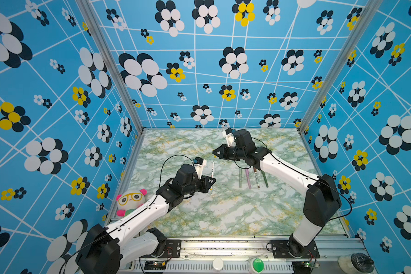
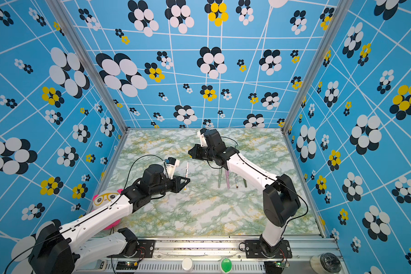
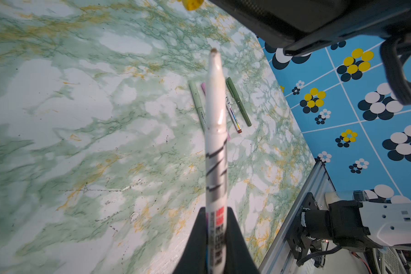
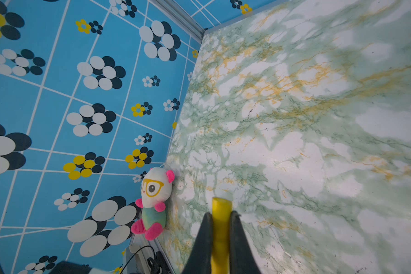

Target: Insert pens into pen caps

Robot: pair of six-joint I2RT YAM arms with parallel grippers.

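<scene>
My left gripper [image 1: 209, 182] is shut on an upright white pen [image 3: 216, 150] with dark markings and a pointed top. Above and right of it, my right gripper [image 1: 217, 152] is shut on a slim yellow piece [image 4: 220, 233], apparently a cap, in the right wrist view. The pen and yellow piece are apart. Several other pens lie side by side on the table right of centre: a pale green one [image 3: 198, 105], a pink one partly hidden behind the held pen, a dark-and-white one [image 3: 233, 116] and a dark green one [image 3: 239, 100].
A panda plush [image 4: 153, 191] sits at the table's left front edge. The marble table [image 1: 228, 214] is otherwise clear in front and at the back left. Patterned walls close it in on the sides and back.
</scene>
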